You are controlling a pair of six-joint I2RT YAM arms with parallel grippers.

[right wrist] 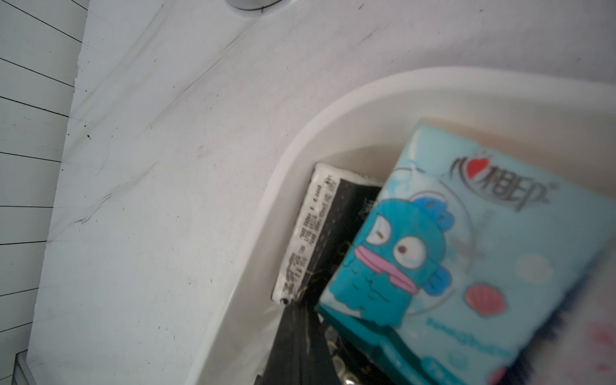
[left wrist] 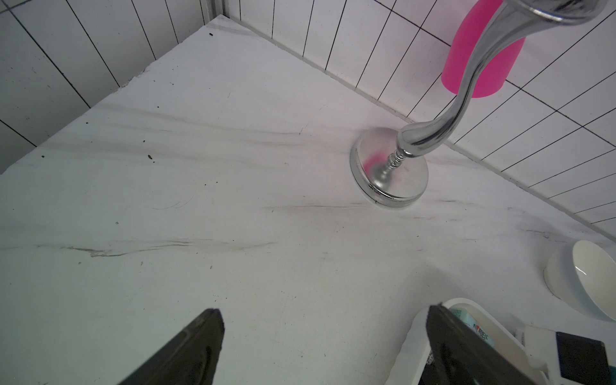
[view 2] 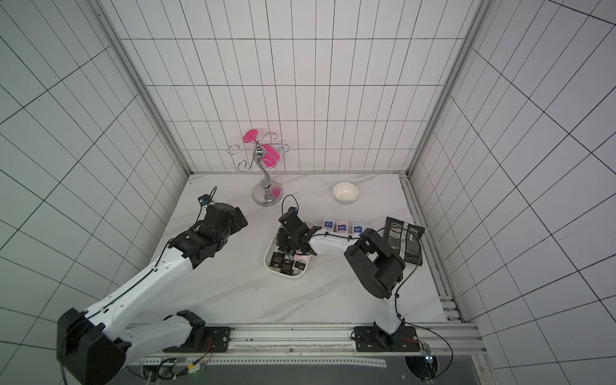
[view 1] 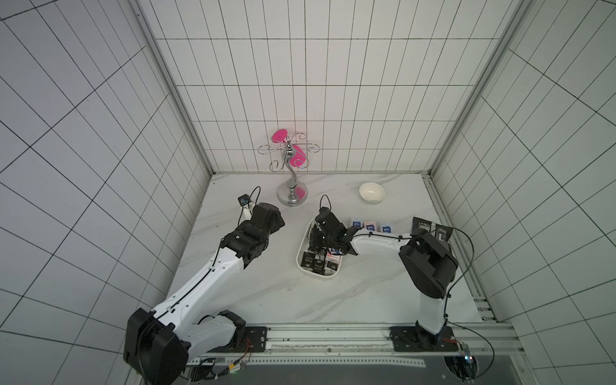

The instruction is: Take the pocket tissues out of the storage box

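The white storage box (view 1: 308, 270) holds dark packets (view 2: 286, 266) and, in the right wrist view, a light-blue pocket tissue pack (right wrist: 449, 256) lying beside a black-and-white packet (right wrist: 300, 237). My right gripper is down in the box at the blue pack's lower-left corner, its fingers shut together; whether anything thin is between them is not visible. My left gripper hangs over the table left of the box, open with nothing between its fingers.
A chrome stand (view 1: 292, 192) with pink pieces stands at the back, a white bowl (view 1: 372, 191) at back right. Several small packs (view 2: 342, 226) lie right of the box, dark packages (view 2: 403, 240) at the right edge. The left table is clear.
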